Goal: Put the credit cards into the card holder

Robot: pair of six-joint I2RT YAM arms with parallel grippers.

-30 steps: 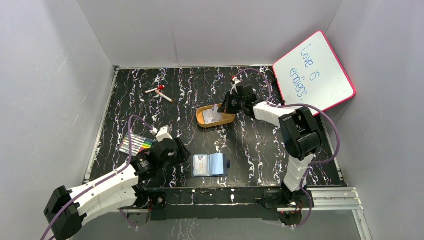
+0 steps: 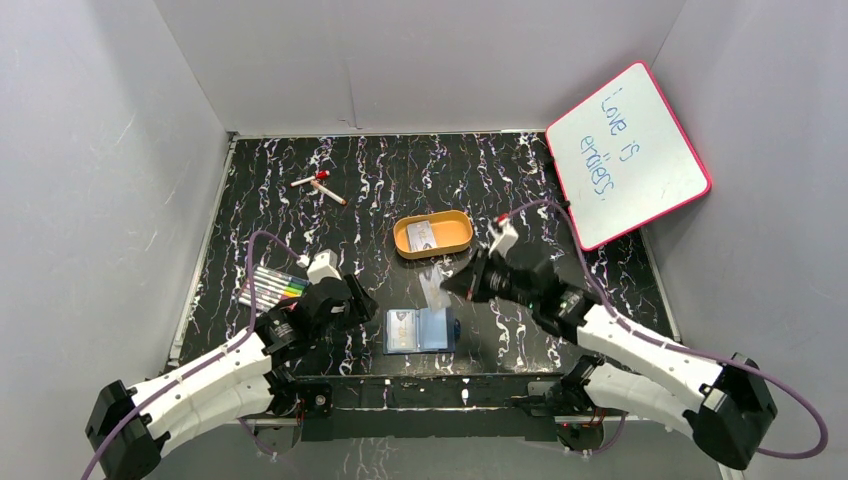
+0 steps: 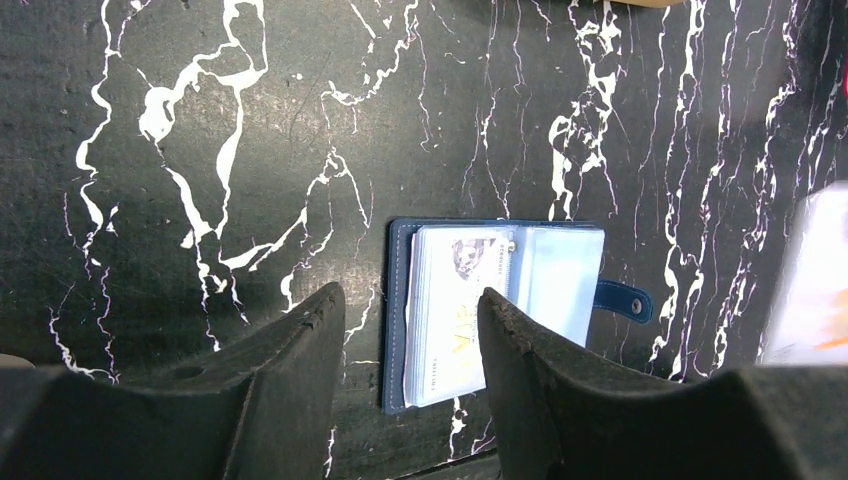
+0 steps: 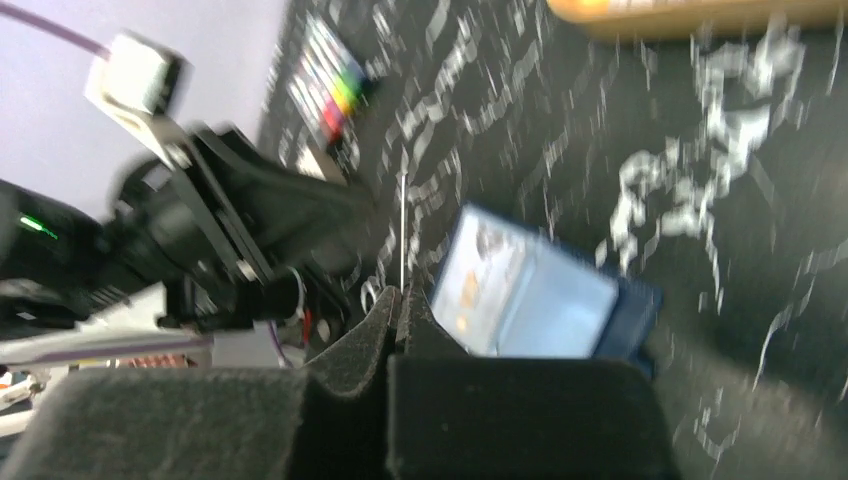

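Note:
The card holder lies spread on the table, white cards under its left side and a pale blue sleeve on the right. My right gripper is shut on a pale credit card, held above the table just behind the holder. Edge-on, the card appears as a thin upright line at the tips of the right fingers. In the left wrist view that card is a blur at the right edge. My left gripper stands open and empty, left of the holder.
A yellow tray holding another card stands behind the holder. Colored markers lie beside the left arm, two more pens at the back left. A whiteboard leans at the back right.
With a card in its grip, my right gripper has come out of the yellow tray and forward toward the holder. The left arm has hardly moved, and the holder lies where it was.

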